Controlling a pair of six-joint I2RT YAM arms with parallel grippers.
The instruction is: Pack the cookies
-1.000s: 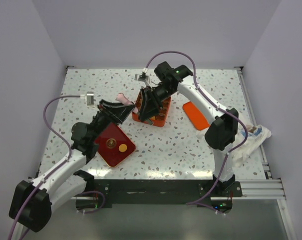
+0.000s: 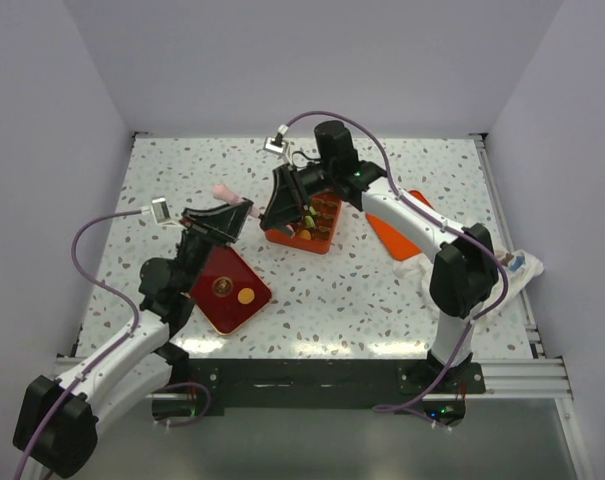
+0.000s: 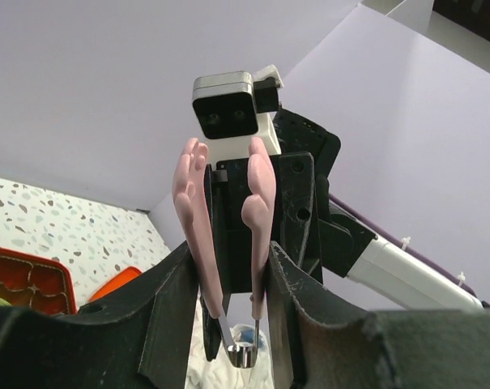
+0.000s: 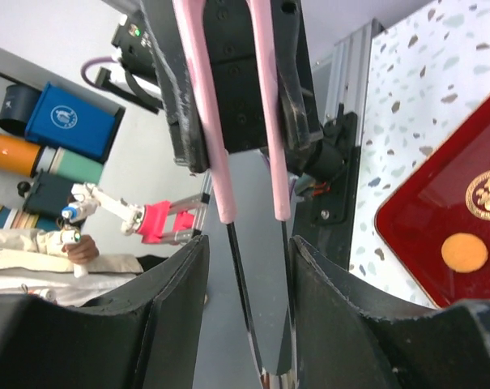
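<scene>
My left gripper (image 2: 240, 212) is shut on pink-tipped metal tongs (image 3: 259, 194), held in the air between both arms. My right gripper (image 2: 282, 215) is at the tongs' metal end; in the right wrist view its fingers stand close around that end, their exact opening unclear. An orange compartment tray (image 2: 315, 245) with cookies lies partly hidden behind my right gripper. A dark red tray (image 2: 234, 315) at front left holds a yellow round piece (image 4: 463, 252) and a brown patterned one (image 4: 489, 195).
An orange flat piece (image 2: 387, 232) lies at the right, partly behind my right arm, beside crumpled white cloth (image 2: 512, 285). The front middle of the speckled table (image 2: 342, 310) is clear. Walls bound the back and sides.
My left gripper and the pink-tipped tongs have moved left, away from the orange tray. My right arm has shifted slightly, its elbow to the right.
</scene>
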